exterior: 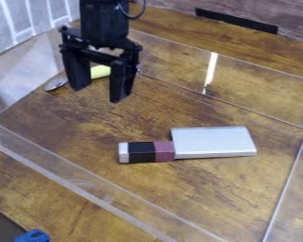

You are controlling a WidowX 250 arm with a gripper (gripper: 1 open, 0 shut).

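The black gripper point(98, 74) hangs open at the upper left, above the wooden tray floor point(103, 128), with nothing seen between its fingers. Low in the middle lies a cleaver-like object with a flat silver blade point(212, 143) and a black, maroon and silver handle point(148, 152). Behind the gripper, a pale green object point(99, 71) is partly hidden. A small metal piece point(56, 84), perhaps a spoon end, lies left of the gripper.
Clear plastic walls edge the work area along the front, left and right. The floor behind and right of the cleaver is bare. A blue object point(31, 235) sits outside at the bottom left corner.
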